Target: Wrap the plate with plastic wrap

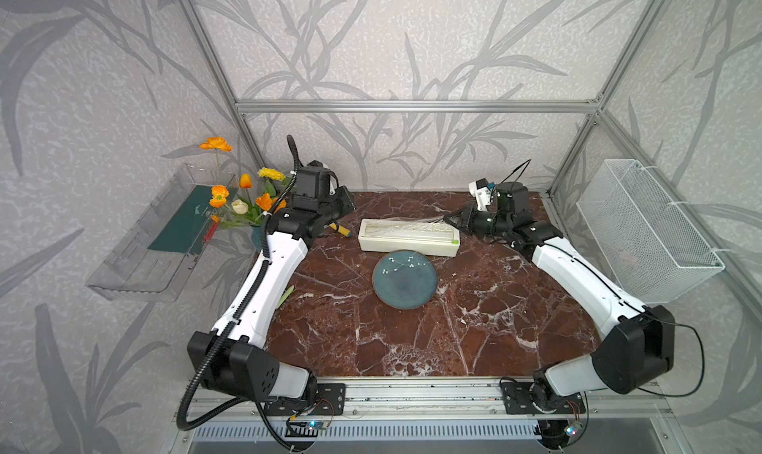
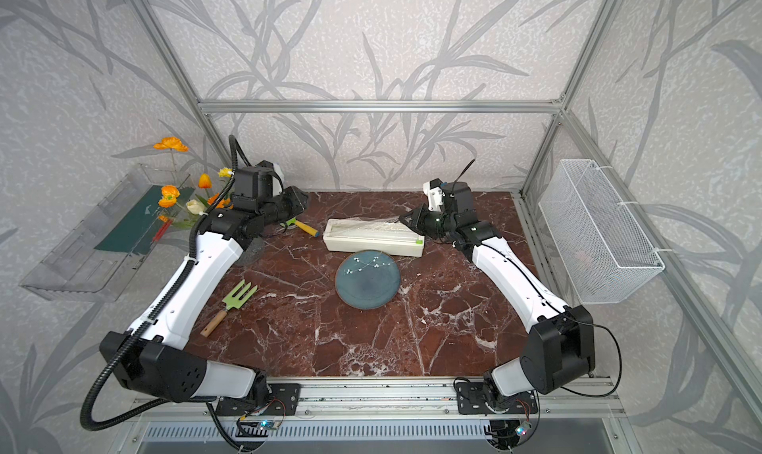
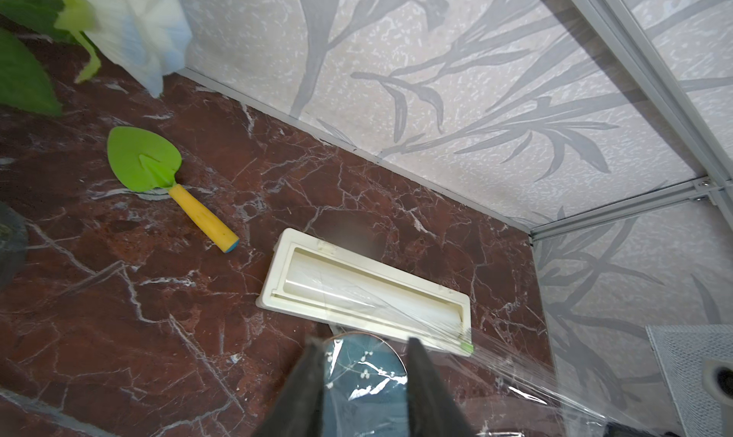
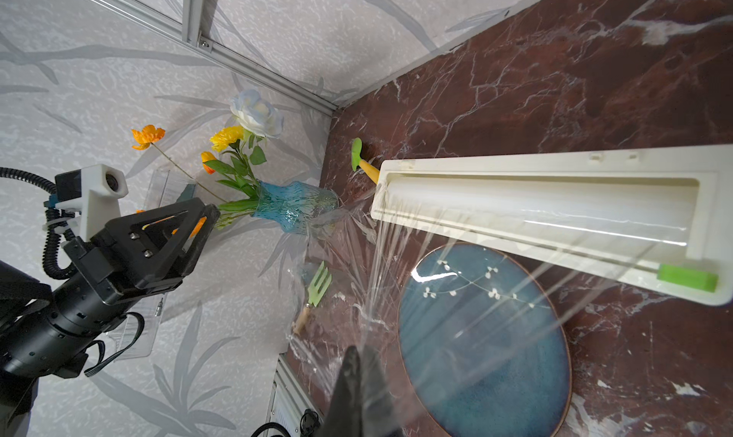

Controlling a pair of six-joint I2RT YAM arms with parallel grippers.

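Observation:
The blue-green plate lies on the table in front of the white wrap dispenser. Clear plastic wrap runs from the dispenser and gathers at my right gripper, whose fingers are together on it. In the top left view that right gripper is raised above the dispenser's right end. Raised left of the dispenser is my left gripper. Its fingers stand apart in the left wrist view, with no film visibly pinched between them. The wrap is creased and partly hard to trace; some hangs loose on its left side.
A green trowel with a yellow handle lies left of the dispenser. A green fork rests on the left side of the table. The flower vase stands close by the left arm. The table's front right is clear.

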